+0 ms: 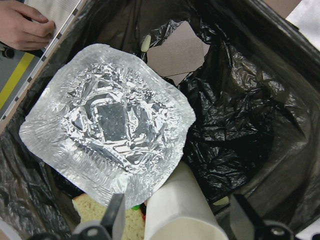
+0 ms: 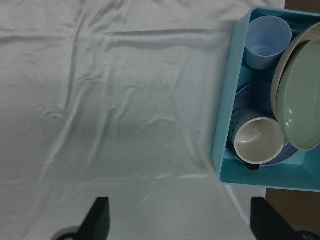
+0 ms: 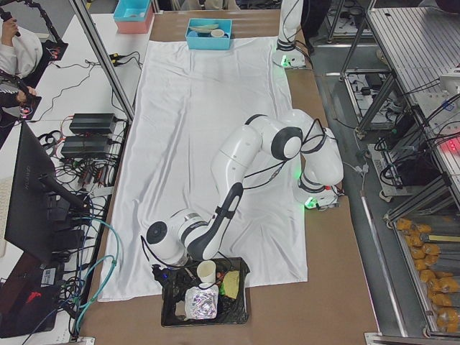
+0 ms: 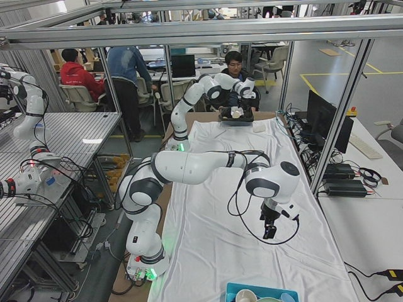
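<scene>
A black-lined bin (image 3: 237, 309) stands at the near table end in the camera left view, holding a crumpled foil piece (image 1: 105, 120), a white cup (image 1: 182, 205) and a sponge-like yellow piece (image 1: 95, 212). My left gripper hangs open over it, the cup below its fingers, apparently not gripped. My right gripper is open over bare white cloth (image 2: 125, 135), nothing between its fingers.
A blue box (image 2: 225, 115) with bowls, plates (image 2: 307, 95) and cups (image 2: 265, 35) stands beside my right gripper. The middle of the cloth is clear. A monitor and cables line one side.
</scene>
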